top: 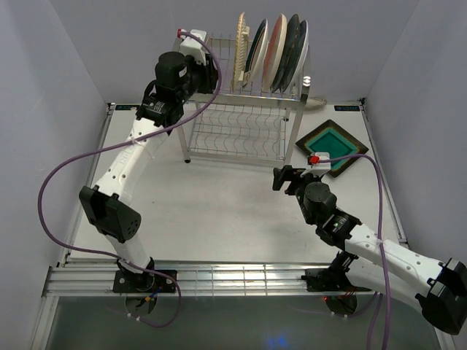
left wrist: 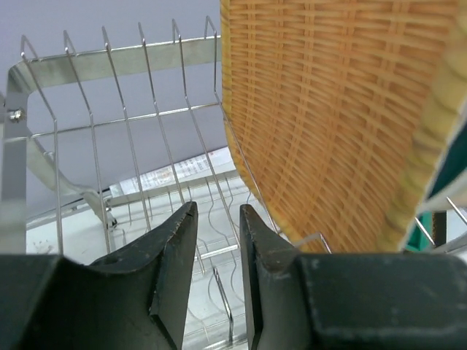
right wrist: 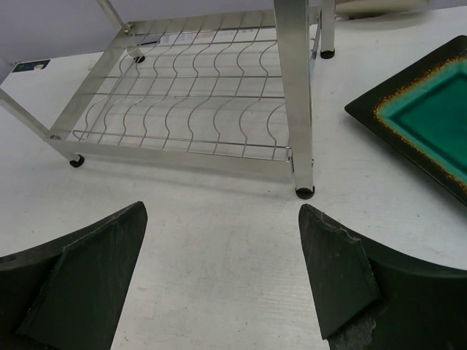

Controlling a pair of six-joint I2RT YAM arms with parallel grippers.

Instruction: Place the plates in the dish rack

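Plates stand on edge along the upper tier of the metal dish rack point(top: 297, 103), among them a cream one point(top: 239, 51), a pink one point(top: 274, 51) and a dark one point(top: 289, 52). My left gripper point(top: 204, 73) is at that tier's left end; in the left wrist view its fingers point(left wrist: 175, 262) are slightly apart with nothing visible between them, beside a woven tan piece point(left wrist: 321, 102). My right gripper point(top: 281, 179) stands open over the table below the rack's right leg. A green square plate point(top: 332, 146) with dark rim lies on the table to the right.
The lower tier point(right wrist: 182, 149) of the rack is empty. The middle and front of the table point(top: 204, 219) are clear. Grey walls enclose the left, right and back.
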